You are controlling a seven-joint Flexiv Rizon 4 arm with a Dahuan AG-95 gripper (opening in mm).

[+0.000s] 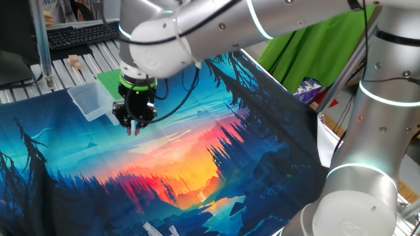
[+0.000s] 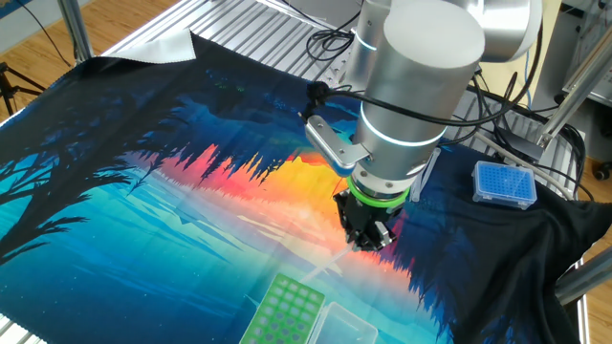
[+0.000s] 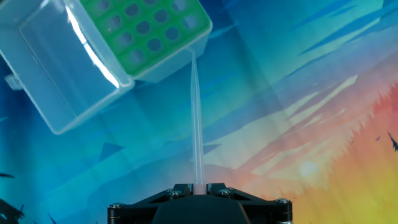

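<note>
A long, thin, translucent pipette tip [image 3: 196, 118] is pinched at its wide end by my gripper, which is shut on it. In the wrist view its narrow end reaches the near corner of the green rack [image 3: 163, 28]; whether they touch, I cannot tell. Exterior view 2 shows the tip [image 2: 327, 263] slanting out from the gripper [image 2: 358, 247] toward the rack [image 2: 284, 311]. From exterior view 1, the gripper [image 1: 134, 130] hangs above the cloth just in front of the rack, and the tip is hard to make out.
The rack's clear open lid [image 1: 90, 101] lies beside it. A blue rack box [image 2: 504, 183] stands across the printed cloth [image 2: 191, 229]. A keyboard [image 1: 82, 36] and small wooden blocks [image 1: 75, 62] are beyond the cloth. Most of the cloth is bare.
</note>
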